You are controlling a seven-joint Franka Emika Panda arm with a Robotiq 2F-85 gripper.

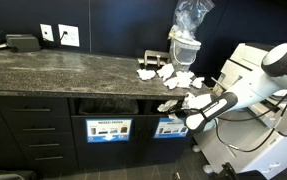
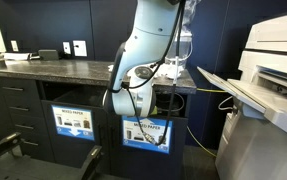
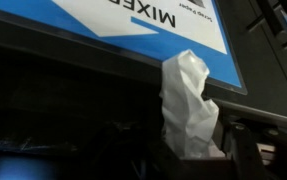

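A crumpled white paper (image 3: 188,105) stands up between the dark fingers of my gripper in the wrist view. Whether the fingers press on it is too dark to tell. Exterior view 1 has the gripper (image 1: 173,106) low at the counter's front edge, over the right-hand bin opening, with something whitish at it. Beyond the paper, the wrist view holds part of a blue and white "mixed paper" label (image 3: 133,25) and a dark opening. My arm (image 2: 133,85) hides the gripper in exterior view 2.
Several crumpled white papers (image 1: 165,71) lie on the dark counter (image 1: 73,75), near a white bucket (image 1: 185,50) with a clear bag. A second labelled bin (image 1: 108,129) is to the left. White machinery (image 2: 268,85) stands on the right.
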